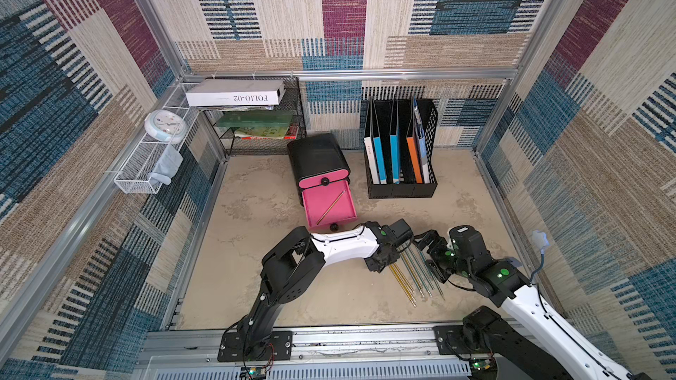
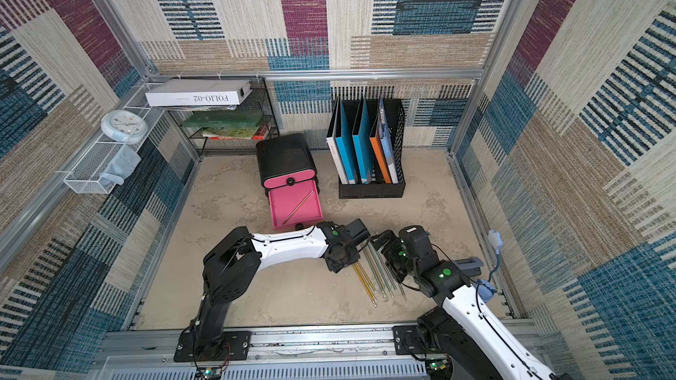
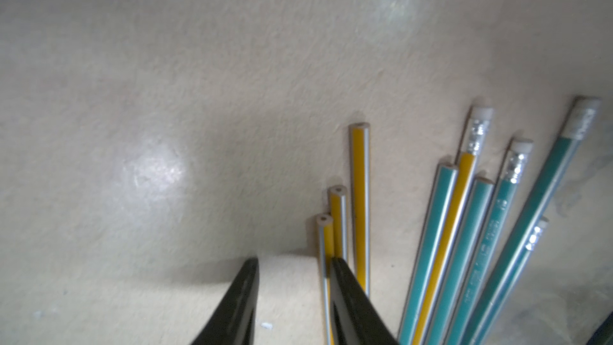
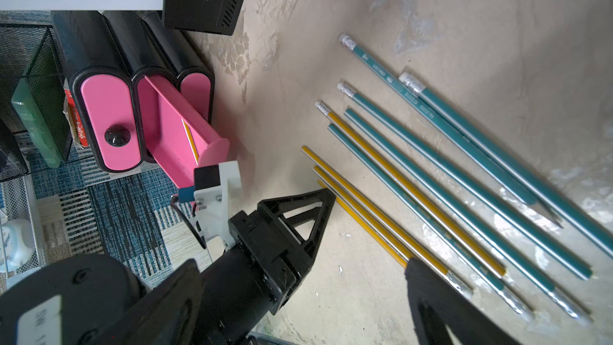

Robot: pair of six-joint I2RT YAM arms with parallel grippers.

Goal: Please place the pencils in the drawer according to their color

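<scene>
The black drawer unit [image 1: 317, 153] has its pink drawer [image 1: 345, 209] pulled out, with one yellow pencil [image 1: 330, 206] lying slantwise inside. In the left wrist view, three yellow pencils [image 3: 360, 191] lie close together, while another yellow pencil [image 3: 461, 198] lies among several teal pencils [image 3: 437, 230]. My left gripper is open and low at the yellow group; its right finger [image 3: 344, 303] overlaps the leftmost pencil, and bare table shows between the fingers. To the right of the pencils, my right gripper [image 1: 431, 259] stands open and empty.
A black file holder [image 1: 401, 191] with folders stands at the back. Behind the drawer unit on the left is a wire shelf [image 1: 299, 109] with a white folio box [image 1: 236, 93]. The table's left side is otherwise clear. Both grippers are close together at the pencils.
</scene>
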